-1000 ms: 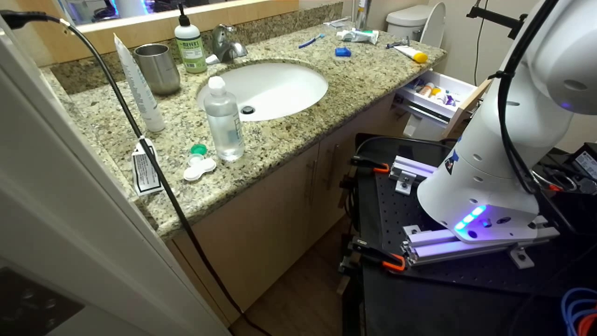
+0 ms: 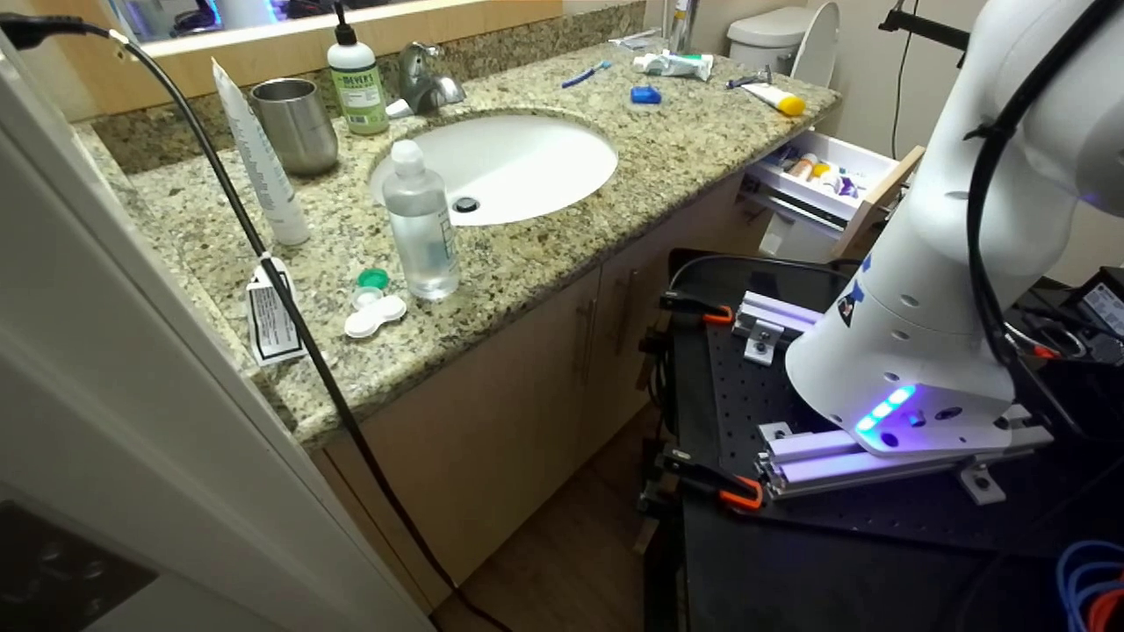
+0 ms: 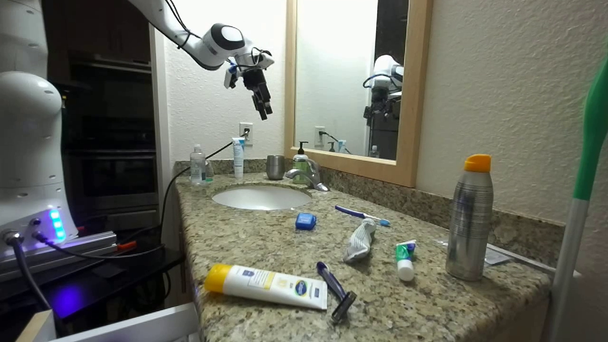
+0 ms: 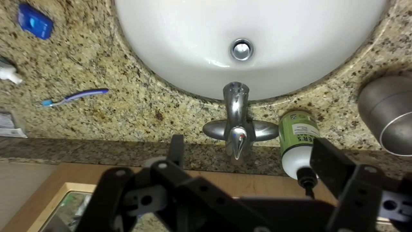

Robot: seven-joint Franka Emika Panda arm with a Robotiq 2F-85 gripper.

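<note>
My gripper is open, its two black fingers wide apart with nothing held between them. In exterior view 2 the same gripper [image 3: 262, 106] hangs in the air, well above the far end of the counter and near the mirror. Looking down from the wrist, I see the chrome faucet [image 4: 236, 104] between and beyond the fingers. A green-labelled soap bottle [image 4: 299, 133] with a black pump appears beside the right finger, which overlaps it in the picture. The steel cup [image 4: 390, 112] is farther right. Exterior view 1 shows the arm's base but not the gripper.
Around the white sink [image 2: 527, 158] stand a clear bottle [image 2: 421, 226] and an upright tube [image 2: 258, 158]. A lens case [image 2: 374, 315] lies nearby. Toothbrush [image 3: 362, 214], blue floss box [image 3: 305, 221], razor [image 3: 336, 288] and spray can [image 3: 470, 222] occupy the other end. A drawer [image 2: 853, 163] is open.
In exterior view 1 the arm's upper part and its cable have shifted, the cable now lying farther right. The counter objects look unmoved.
</note>
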